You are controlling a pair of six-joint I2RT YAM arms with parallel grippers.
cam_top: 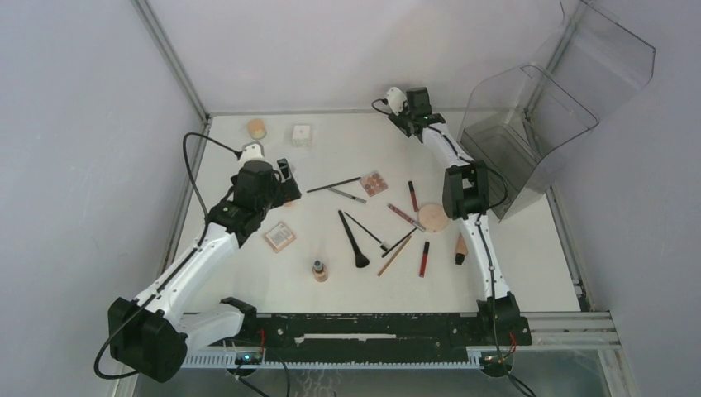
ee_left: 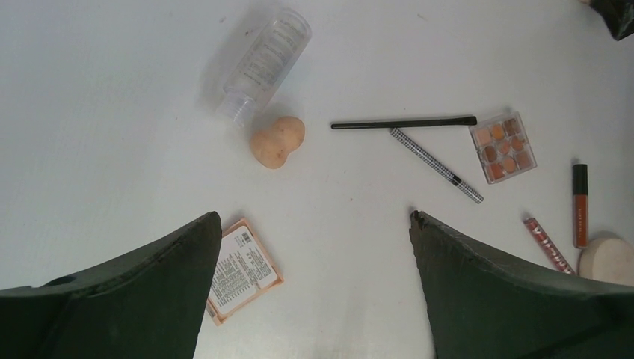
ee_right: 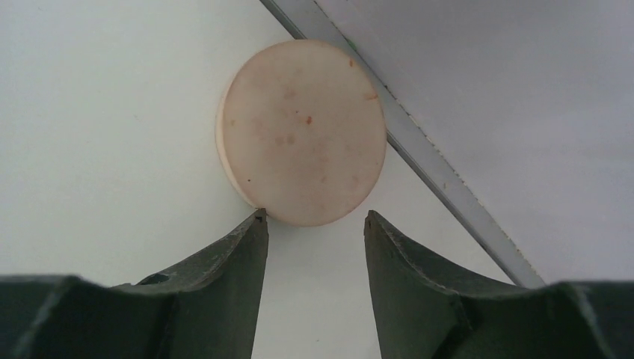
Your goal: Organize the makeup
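Observation:
My right gripper is part open at a round beige disc near the back edge, its left fingertip at the disc's rim. My left gripper is open above the table, empty, below a clear bottle and a beige sponge in its wrist view. Brushes, an eyeshadow palette, lip products, a boxed compact, a foundation bottle and a second beige round item lie spread over the table.
A clear acrylic organizer with raised lid stands at the right. A small white box and a beige jar are at the back left. The back wall borders the disc.

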